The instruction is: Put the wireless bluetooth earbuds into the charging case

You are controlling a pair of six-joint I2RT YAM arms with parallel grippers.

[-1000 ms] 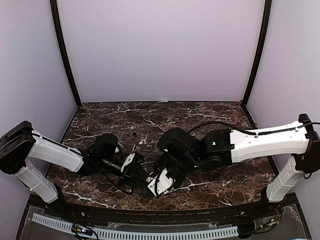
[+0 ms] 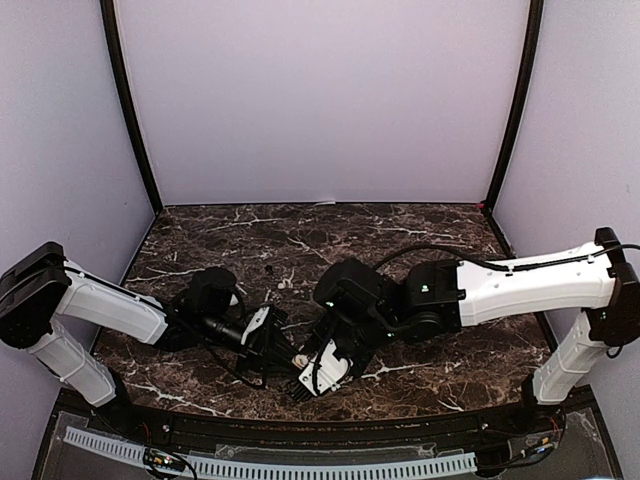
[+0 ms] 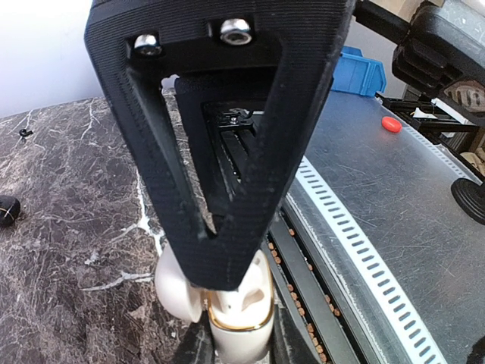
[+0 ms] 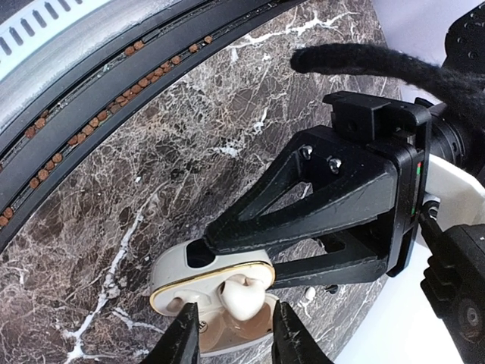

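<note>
The white charging case [image 3: 240, 337], with a gold band, is open, my left gripper [image 2: 290, 362] shut on it near the table's front edge. In the right wrist view the case [image 4: 170, 280] has its lid open, and a white earbud [image 4: 243, 302] sits at one of its wells. My right gripper is open at the case, its two fingertips on either side below that earbud. The top view shows both grippers meeting at the front middle, where the case is mostly hidden by them.
Small white and dark objects [image 2: 283, 283] lie on the marble table behind the grippers. The back of the table is mostly clear. A metal rail [image 2: 270, 462] runs along the front edge.
The right arm has shifted very slightly in the top view. The left arm looks unchanged.
</note>
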